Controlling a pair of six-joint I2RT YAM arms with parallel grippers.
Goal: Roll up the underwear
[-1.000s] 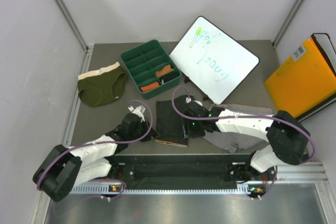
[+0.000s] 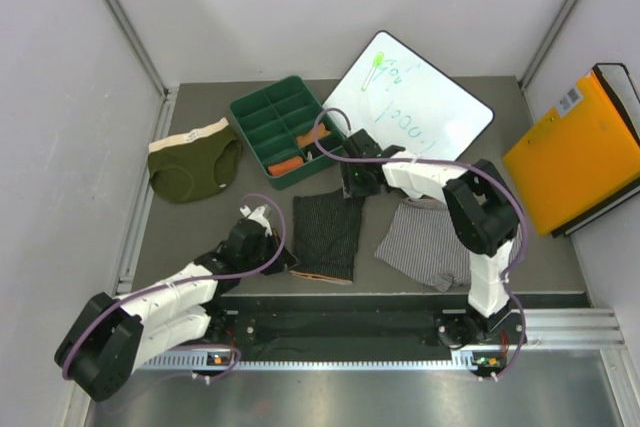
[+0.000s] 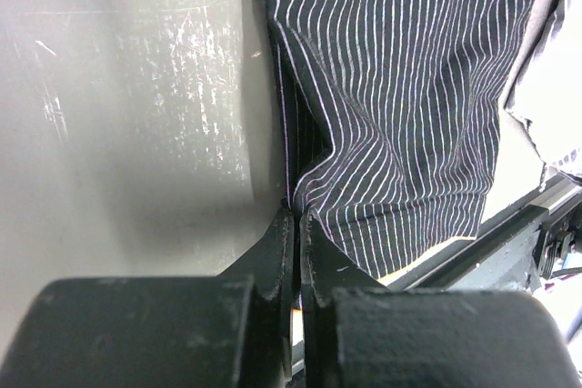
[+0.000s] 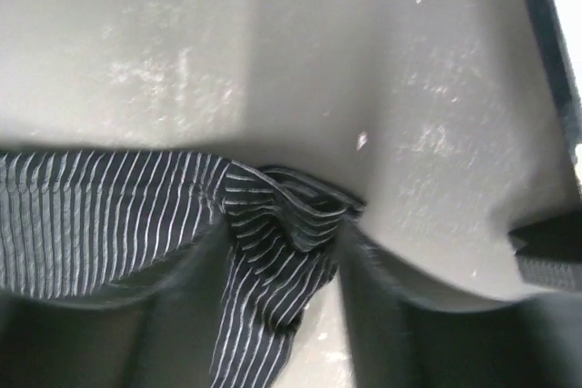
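The dark pinstriped underwear [image 2: 325, 232] lies folded into a narrow upright rectangle mid-table, its orange-edged band towards the front. At its lower left corner my left gripper [image 2: 290, 261] is shut; in the left wrist view folds converge at the fingertips of that gripper, a thin bit of cloth pinched there. My right gripper [image 2: 352, 190] is over the upper right corner. Blurred fingers [image 4: 205, 265] stand apart around a bunched corner of the underwear [image 4: 273, 202] in the right wrist view, so this gripper is part open.
Behind is a green divided box [image 2: 265, 132] holding rolled items. A whiteboard [image 2: 410, 102] lies at the back, partly under the right arm. Green briefs [image 2: 190, 167] are on the left, a grey striped cloth [image 2: 425, 247] on the right, beside an orange binder [image 2: 575, 147].
My right gripper has gone from the underwear's lower right side up to its upper right corner. The underwear and left gripper have shifted slightly left.
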